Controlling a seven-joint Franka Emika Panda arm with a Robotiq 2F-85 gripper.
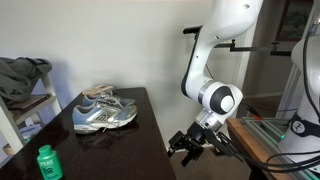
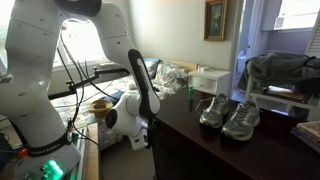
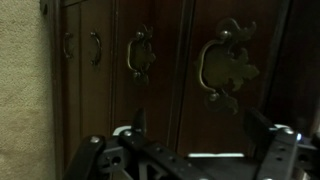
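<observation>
In the wrist view, a dark wooden front carries brass pulls: a large ornate handle [image 3: 225, 62] at right, a smaller handle [image 3: 141, 55] to its left, and two more farther left. My gripper stands open before this front, its dark fingers apart at the bottom of the view, with nothing visibly held. In exterior view 1, the gripper [image 1: 184, 150] hangs low beside the right edge of the dark cabinet top [image 1: 115, 157]. The handles are out of sight in both exterior views.
Grey sneakers [image 1: 103, 113] and a green bottle [image 1: 49, 163] stand on the cabinet top. A wooden surface [image 1: 258, 142] lies at the arm's base. Behind the cabinet, exterior view 2 shows a cluttered bed [image 2: 160, 75] and a white nightstand [image 2: 209, 82].
</observation>
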